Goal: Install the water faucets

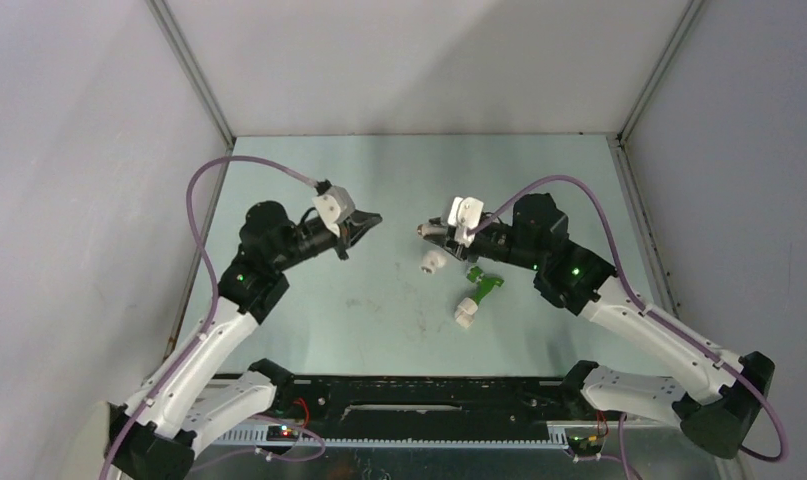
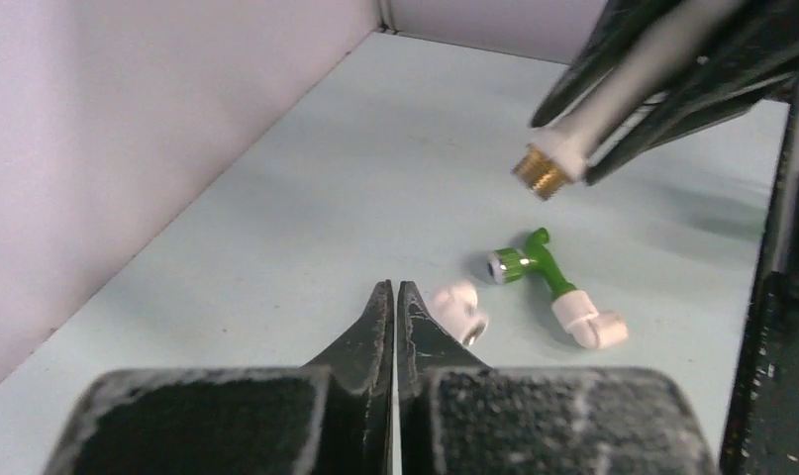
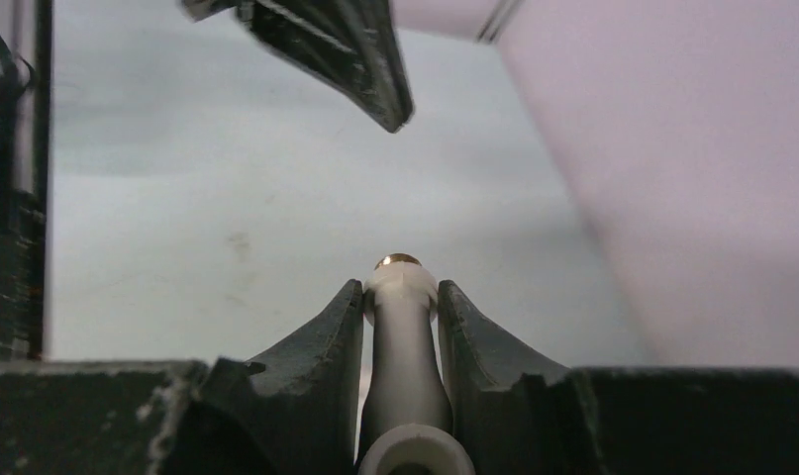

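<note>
A white pipe piece with a brass threaded end (image 2: 543,174) is held aloft in my right gripper, fingers shut on either side of it. My left gripper is shut with nothing between its fingers, up and left of the right one in the top view. On the table below lie a loose white fitting (image 1: 433,261) and a green faucet (image 1: 487,285) with a white elbow (image 2: 596,326) on its end.
The pale table (image 1: 309,330) is clear on the left and at the back. Walls enclose its back and sides, and a black rail (image 1: 409,390) runs along the front edge.
</note>
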